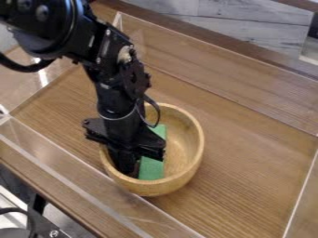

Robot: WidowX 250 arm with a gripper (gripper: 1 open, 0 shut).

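My black gripper (pixel 125 153) reaches down into a tan bowl (pixel 185 160) on the wooden table, at its left side, with the fingertips low inside it. A green block (pixel 152 165) lies in the bowl just right of the fingers, partly hidden behind the gripper. Whether anything is between the fingers is hidden from this view.
The wooden table (pixel 248 139) is clear to the right and behind the bowl. Its near edge runs diagonally along the lower left, with dark cables below. A pale wooden wall stands at the back.
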